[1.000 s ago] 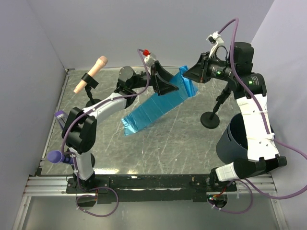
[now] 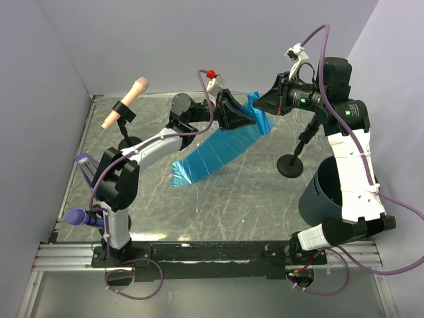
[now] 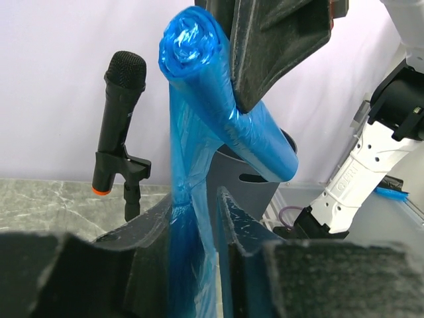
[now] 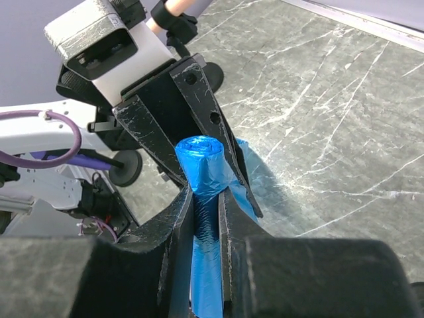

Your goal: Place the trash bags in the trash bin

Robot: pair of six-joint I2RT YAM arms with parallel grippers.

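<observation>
A blue plastic roll of trash bags [image 2: 264, 120] is held up over the table, its unrolled sheet [image 2: 215, 156] slanting down to the left. My right gripper is shut on the roll, which stands up between its fingers. Facing it, my left gripper straddles the hanging film [image 3: 190, 179] just below the roll. Its fingers stand part open on either side of the film, with a gap showing. The dark trash bin [image 2: 321, 195] is at the right, partly hidden by the right arm; in the left wrist view the bin [image 3: 242, 189] appears behind the roll.
A black microphone on a stand [image 3: 119, 112] rises close to the right arm. At the left are a tan microphone [image 2: 126, 104] on another stand and purple items [image 2: 77, 216]. The front middle of the marble tabletop [image 2: 232, 212] is clear.
My left gripper has moved right, closer to the roll and my right gripper. The hanging sheet has shifted slightly. The right arm and the roll have stayed in place.
</observation>
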